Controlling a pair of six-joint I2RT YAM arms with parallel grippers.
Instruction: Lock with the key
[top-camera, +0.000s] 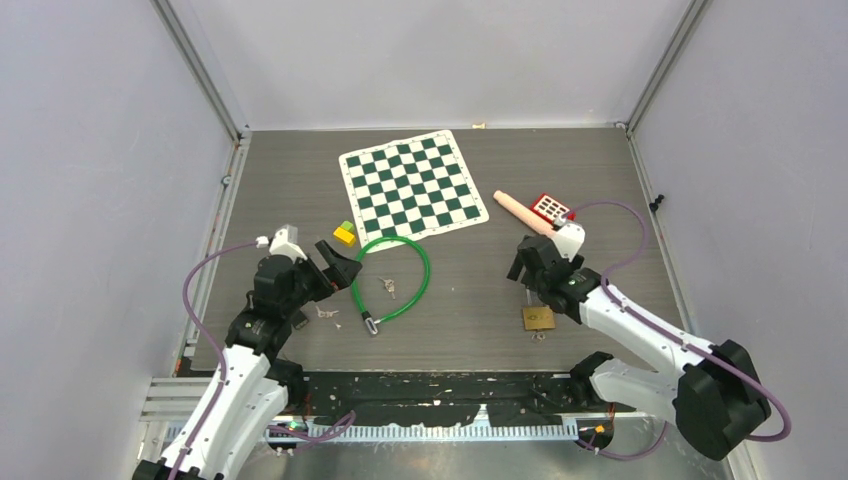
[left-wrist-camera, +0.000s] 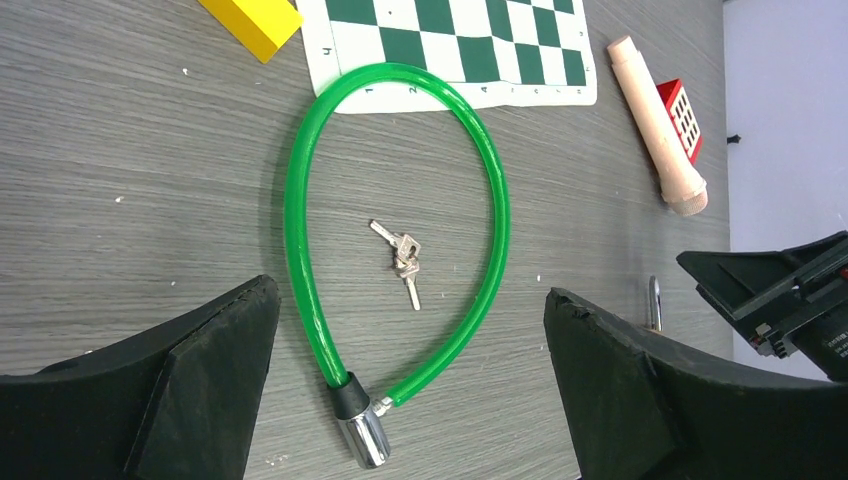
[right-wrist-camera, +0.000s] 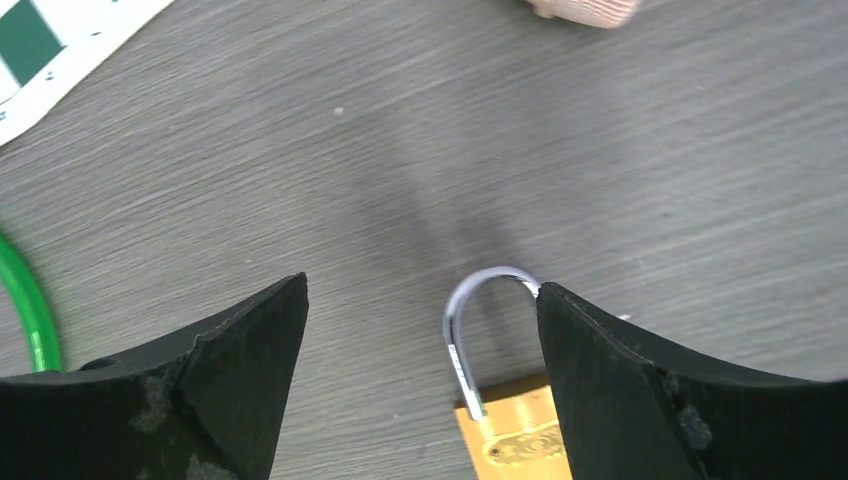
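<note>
A green cable lock (top-camera: 425, 270) lies in a near-closed loop on the table, its silver lock head (left-wrist-camera: 364, 436) toward the front. Inside the loop rest small keys (left-wrist-camera: 406, 256), flat on the wood. More keys (top-camera: 325, 313) lie left of the loop. A brass padlock (top-camera: 538, 318) sits at the right, its shackle (right-wrist-camera: 462, 330) pointing away from the front edge. My left gripper (top-camera: 340, 267) stands open over the left side of the cable loop, nothing between its fingers. Above the padlock's shackle, my right gripper is open and empty.
A checkered board (top-camera: 410, 185) lies at the back middle. Yellow and green blocks (top-camera: 345, 235) are at its left corner. A wooden-coloured cylinder (top-camera: 522, 212) and a red box (top-camera: 550, 207) lie back right. Bare table separates the cable from the padlock.
</note>
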